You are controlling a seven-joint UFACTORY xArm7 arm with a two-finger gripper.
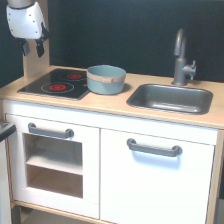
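My gripper (35, 47) hangs in the upper left corner of the camera view, above and left of the stove, with its black fingers pointing down; whether they are open or shut is too small to tell. A blue-grey pot (106, 82) sits at the right side of the black two-ring stove (52, 87), well below and right of my gripper.
A steel sink (170, 98) with a grey faucet (180, 60) fills the right of the wooden counter (135, 121). Below are white cabinet doors (160, 185) with dark handles; the left one has a window. Dark wall stands behind.
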